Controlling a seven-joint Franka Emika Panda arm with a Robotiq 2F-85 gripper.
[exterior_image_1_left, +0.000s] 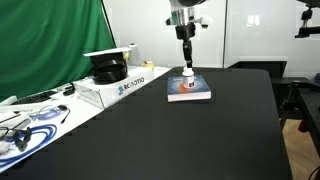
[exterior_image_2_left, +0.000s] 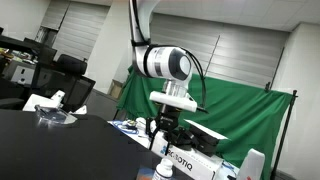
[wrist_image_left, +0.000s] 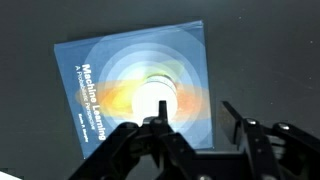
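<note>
A blue book (wrist_image_left: 90, 65) titled "Machine Learning" lies flat on the dark table, also seen as a book (exterior_image_1_left: 202, 93) in exterior view 1. On its cover, near the middle of the printed rings, stands a small white bottle-like object (exterior_image_1_left: 188, 73), upright; the wrist view shows its round white top (wrist_image_left: 150, 97). My gripper (exterior_image_1_left: 187, 60) is just above the white object. In the wrist view its fingers are spread apart, the left finger (wrist_image_left: 160, 127) overlapping the white top and the right one over bare table. Nothing shows gripped between them.
A white Robotiq box (exterior_image_1_left: 112, 92) with a black pan (exterior_image_1_left: 110, 72) on it stands left of the book. Blue cables (exterior_image_1_left: 40, 137) lie at the far left. The table's front half (exterior_image_1_left: 150, 140) is clear.
</note>
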